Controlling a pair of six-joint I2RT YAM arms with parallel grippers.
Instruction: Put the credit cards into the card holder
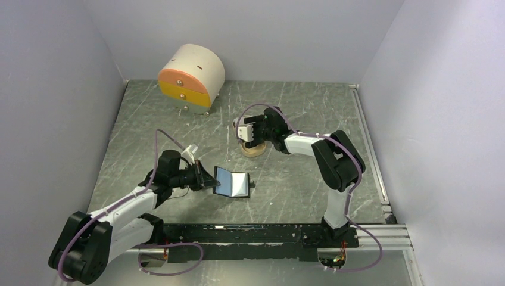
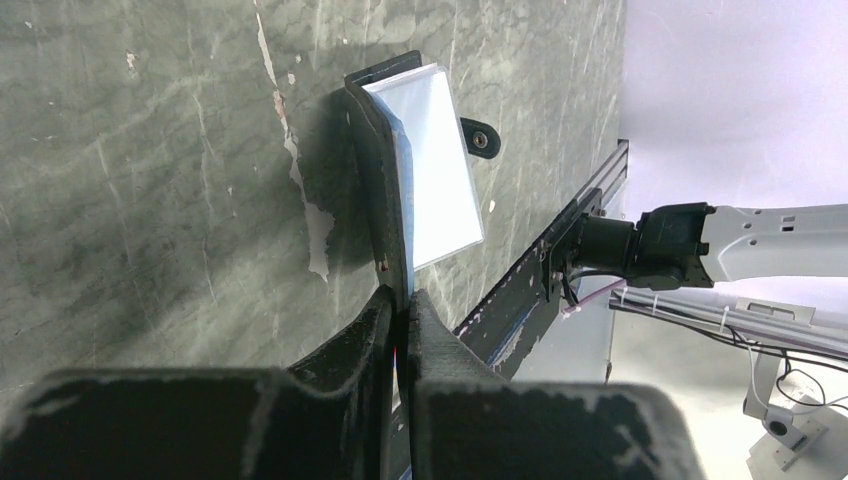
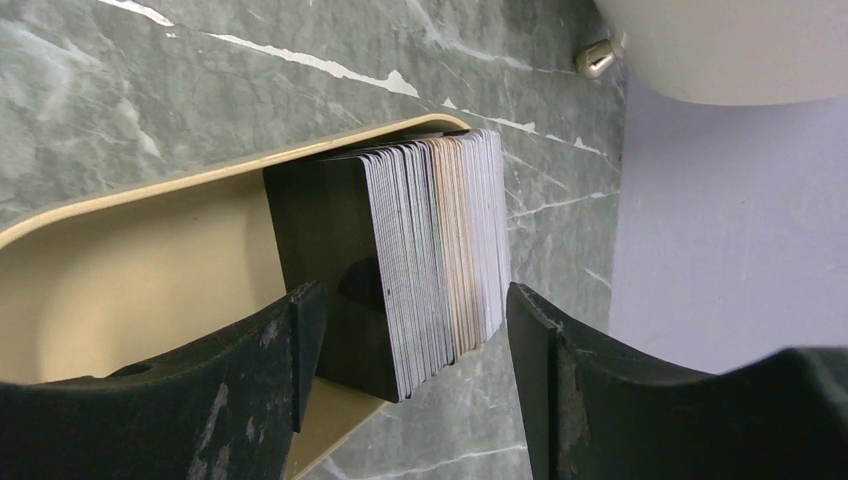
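The card holder (image 1: 239,183) lies opened on the table, its clear sleeves showing. My left gripper is shut on the edge of its dark cover, which stands tilted up in the left wrist view. A stack of cards (image 3: 425,250), a black one at its front, stands packed in one end of a tan tray (image 3: 150,200). My right gripper is part open above the tray, one finger on each side of the stack and nothing gripped. From above, the right hand hides most of the cards.
A white rounded cabinet (image 1: 201,68) with orange, yellow and green drawers stands at the back left. Bare table lies to the right of the card holder. The tan tray sits behind the holder, clear of it.
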